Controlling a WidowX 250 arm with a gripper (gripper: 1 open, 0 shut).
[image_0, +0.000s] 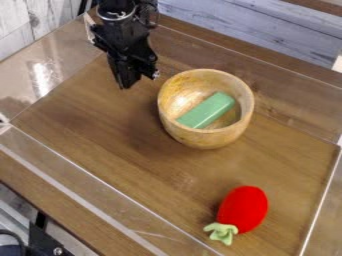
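Note:
My black gripper (134, 72) hangs over the upper left of the table, left of and slightly above a wooden bowl (222, 137); whether anything is between its fingers is too small to see, and it looks shut. A green block (206, 110) lies inside the bowl. A red plush vegetable with a pale green top (242, 208) lies at the lower right.
The wooden table (120, 150) has clear room at the left and centre front, with transparent edging along its sides. A whitewashed plank wall (267, 30) stands behind it.

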